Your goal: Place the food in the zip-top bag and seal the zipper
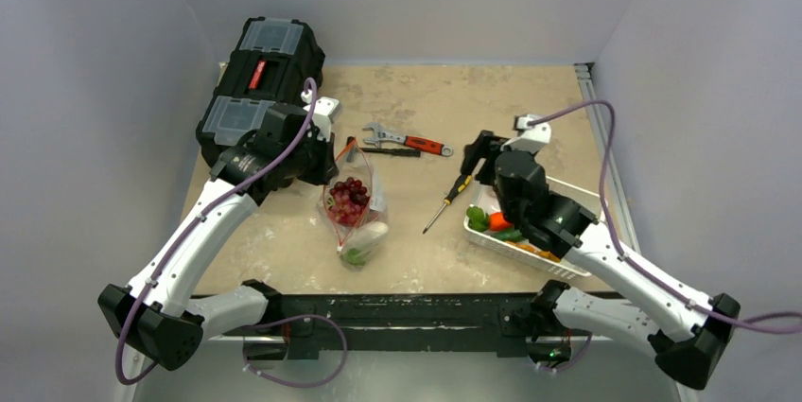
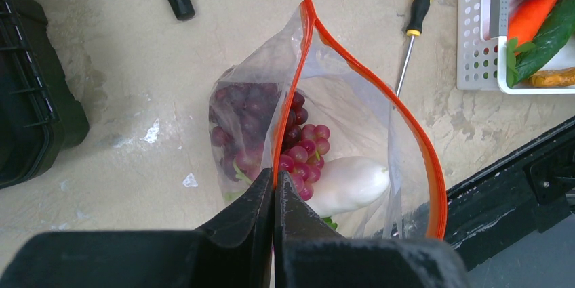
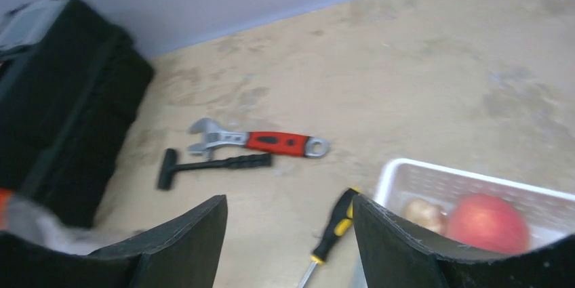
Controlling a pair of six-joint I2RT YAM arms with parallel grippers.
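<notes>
A clear zip top bag (image 2: 346, 78) with an orange zipper rim stands with its mouth open, held by my left gripper, which is shut on one side of the rim. Inside the bag lie red grapes (image 2: 308, 156) and a white eggplant-like vegetable (image 2: 352, 183), green at its end. My right gripper is open, with no object held between its fingers; in the top view it is over the far left part of the white basket (image 1: 506, 253). A carrot (image 2: 525, 20), a cucumber (image 2: 552, 37) and a red round food (image 3: 487, 223) are in that basket.
A black toolbox (image 1: 260, 90) stands at the back left, close to my left arm. Behind the bag lie a wrench (image 1: 416, 143) and a black hammer (image 1: 392, 151). A screwdriver (image 1: 448, 201) lies between bag and basket. The back right of the table is clear.
</notes>
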